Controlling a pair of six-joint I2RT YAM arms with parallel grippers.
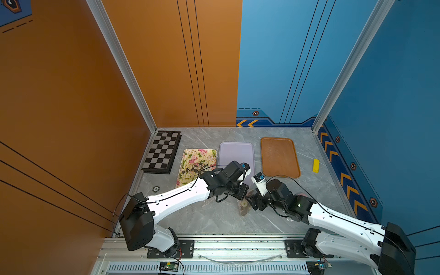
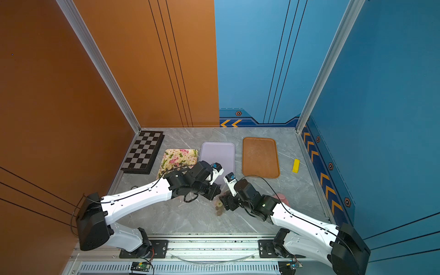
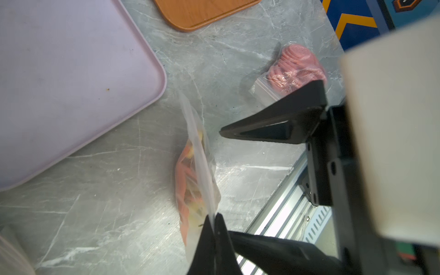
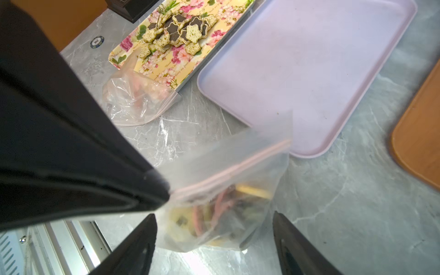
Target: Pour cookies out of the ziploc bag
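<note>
A clear ziploc bag of cookies hangs upright above the counter, its top edge in my shut left gripper in the left wrist view. My right gripper is open beside the bag, its fingers on either side of the bag's lower part in the right wrist view. A floral tray point(image 4: 146, 64) holds a pile of star-shaped cookies, with a crumpled clear bag point(image 4: 135, 103) by its near edge.
A lilac tray point(image 4: 302, 59) lies empty in the middle, a brown tray point(image 2: 259, 155) to its right. A bag of pink cookies point(image 3: 295, 68) lies at the right. A chessboard point(image 1: 161, 151) and yellow block point(image 1: 315, 165) sit at the sides.
</note>
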